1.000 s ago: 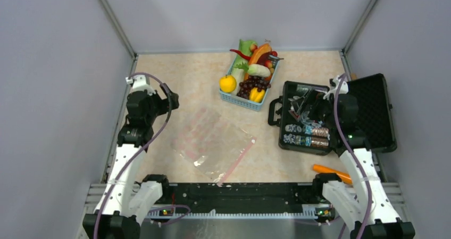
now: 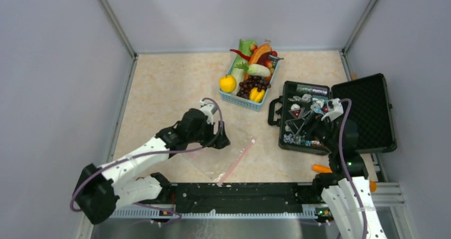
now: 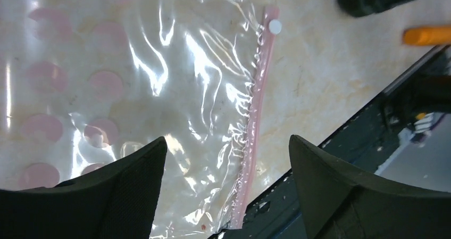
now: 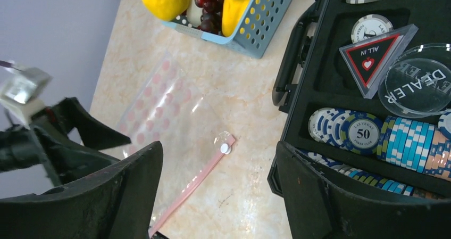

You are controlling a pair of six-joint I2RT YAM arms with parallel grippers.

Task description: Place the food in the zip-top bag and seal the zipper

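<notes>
A clear zip top bag (image 3: 191,90) with pink dots and a pink zipper strip (image 3: 250,132) lies flat on the table's front middle. My left gripper hangs over it, fingers apart and empty. The food fills a blue basket (image 2: 239,103) at the back middle: yellow fruit (image 2: 227,82), grapes, a banana-like yellow piece and several vegetables. My right gripper is over the left edge of the black case, fingers apart with nothing between them.
An open black case (image 2: 284,140) of poker chips stands at the right, its lid to the right. An orange object (image 2: 322,169) lies at the front right. The back left of the table is clear.
My left arm has swung right from the left side to over the bag. The right arm has shifted toward the front from further back over the case.
</notes>
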